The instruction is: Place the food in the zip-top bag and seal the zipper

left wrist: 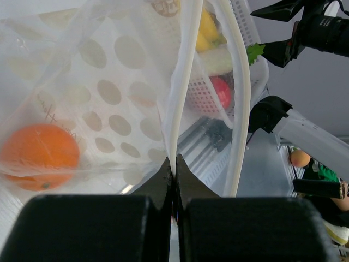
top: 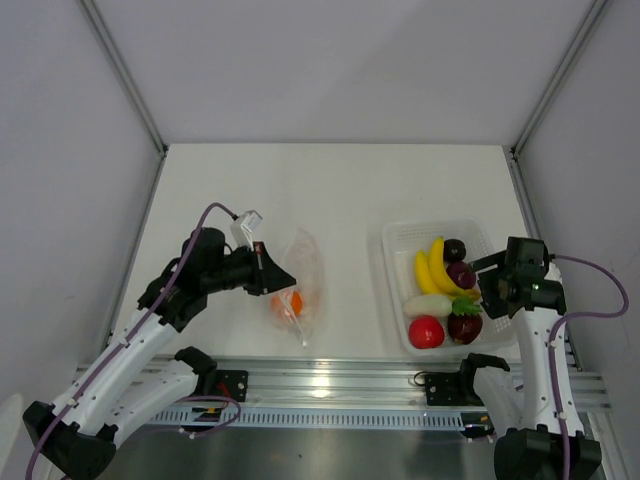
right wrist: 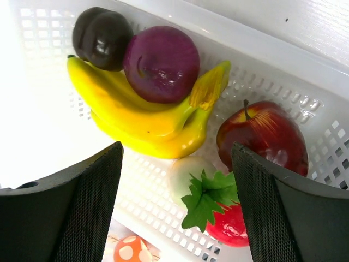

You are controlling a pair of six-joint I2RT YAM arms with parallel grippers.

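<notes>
A clear zip top bag point(top: 310, 265) with an orange point(top: 294, 303) inside rests left of centre. At its mouth my left gripper point(top: 291, 284) is shut, the white zipper strip point(left wrist: 188, 71) running into its fingertips in the left wrist view. My right gripper stands open over the white basket, nothing held between its fingers. Under it lie bananas point(right wrist: 142, 120), a purple round fruit point(right wrist: 162, 64), a dark fruit point(right wrist: 103, 38), a red apple point(right wrist: 264, 136), a white radish point(right wrist: 188, 174) with green leaves point(right wrist: 210, 197), and a tomato point(right wrist: 232, 226).
The perforated white basket point(top: 398, 250) takes up the table's right side near the wall. Clear white tabletop point(top: 350, 190) spreads behind the bag and between bag and basket. A metal rail point(top: 320, 375) lines the front edge.
</notes>
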